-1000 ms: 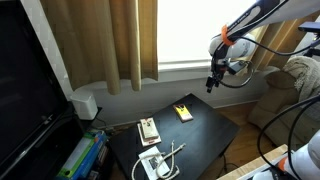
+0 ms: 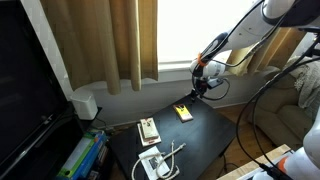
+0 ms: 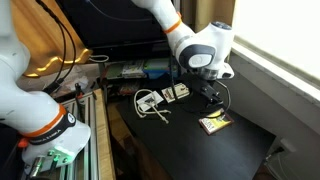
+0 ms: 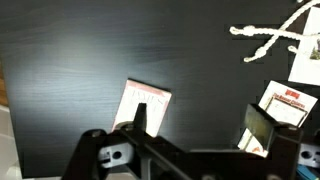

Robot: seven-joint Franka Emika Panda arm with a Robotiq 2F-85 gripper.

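My gripper stands open above the dark table, its fingers wide apart and nothing visible between them. Ahead of the left finger in the wrist view lies a flat pale booklet (image 4: 143, 107) with reddish print. From outside it appears as a small yellow and red rectangle (image 3: 214, 122) below the gripper (image 3: 216, 97), which is clear of it. Partly behind the right finger is a second white and red card (image 4: 288, 103). A knotted white rope (image 2: 168, 163) lies farther along the table, beside a white sheet (image 2: 154, 166) with a dark picture.
The dark tabletop (image 2: 200, 138) is bare over much of its area. Colourful boxes (image 2: 82, 152) are stacked beyond the table on the left. Curtains and a window stand behind. A cable (image 2: 241, 120) loops beside the arm.
In exterior view 1, my gripper has moved left and downward, closer to the yellow and red booklet. The objects on the table have stayed where they were.
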